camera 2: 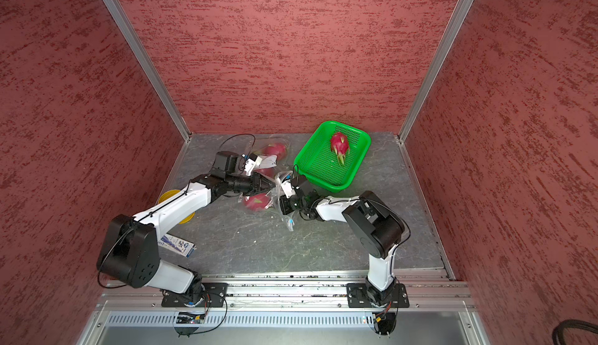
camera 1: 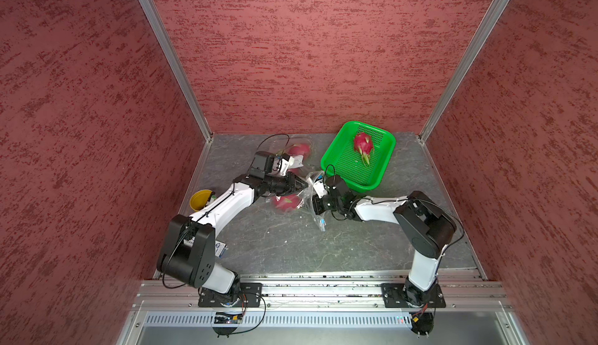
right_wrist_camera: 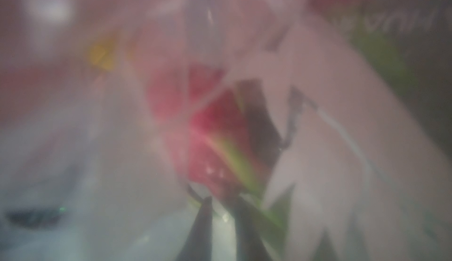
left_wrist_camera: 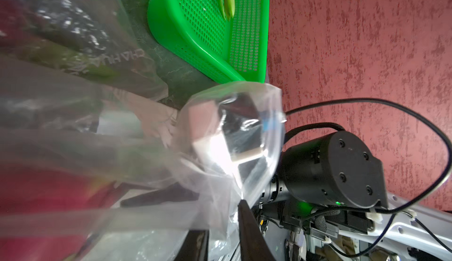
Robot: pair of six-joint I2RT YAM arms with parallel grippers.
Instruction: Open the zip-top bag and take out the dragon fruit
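Observation:
A clear zip top bag (camera 1: 317, 217) holding red dragon fruit (camera 2: 256, 201) lies at the table's middle-left, my grippers facing each other over it. My left gripper (camera 1: 302, 184) is at the bag's top edge; in the left wrist view crumpled plastic rises by its fingers. My right gripper (camera 1: 316, 203) is against the bag from the right. Its fingertips in the right wrist view point at a red fruit (right_wrist_camera: 207, 115) with green bracts behind blurred plastic, a small gap between them. Whether either gripper grips plastic is unclear.
A green basket (camera 1: 386, 164) holding one dragon fruit (camera 1: 363, 145) stands at the back right. A yellow bowl (camera 1: 199, 198) and a flat printed object (camera 2: 176, 244) lie at the left. The front middle of the table is clear.

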